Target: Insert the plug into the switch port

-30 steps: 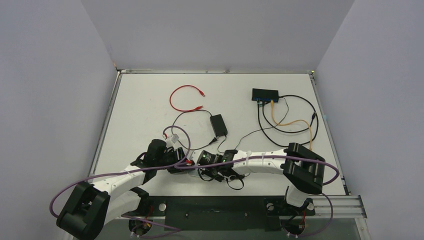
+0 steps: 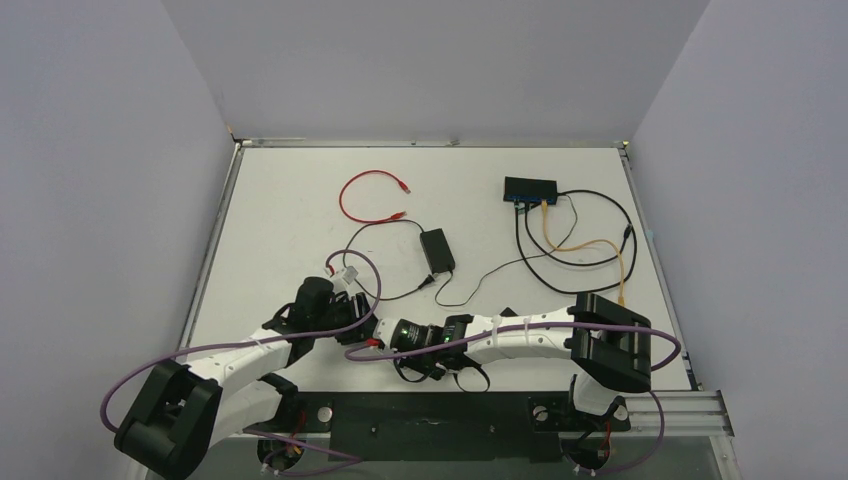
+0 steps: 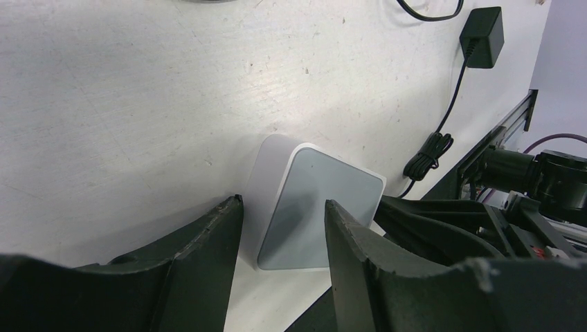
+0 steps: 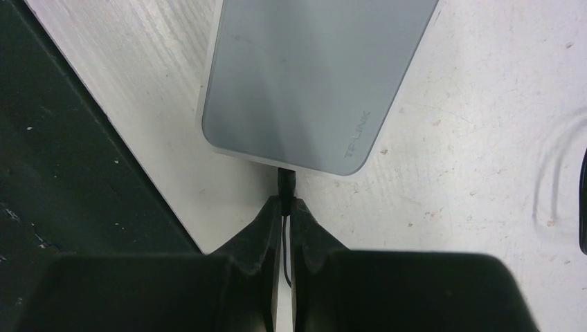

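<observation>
The switch is a flat grey box marked TP-LINK [image 4: 322, 86], low on the table near its front edge. In the left wrist view it appears [image 3: 322, 190] between the spread fingers of my left gripper. The left finger lies against its side, and the other overlaps its grey face; whether both press on it is unclear. My right gripper is shut on the black plug [image 4: 286, 182], whose thin cable [image 4: 284, 242] trails back between the fingers. The plug's front meets the switch's edge; that edge's port and the plug's tip are hidden.
Behind the grippers lie a black power adapter [image 2: 437, 251] and a red cable [image 2: 343, 195]. A dark box [image 2: 530, 190] with black and yellow cables sits back right. The table's front edge [image 4: 124, 142] runs close by. Purple cables loop over both arms.
The left arm looks unmoved.
</observation>
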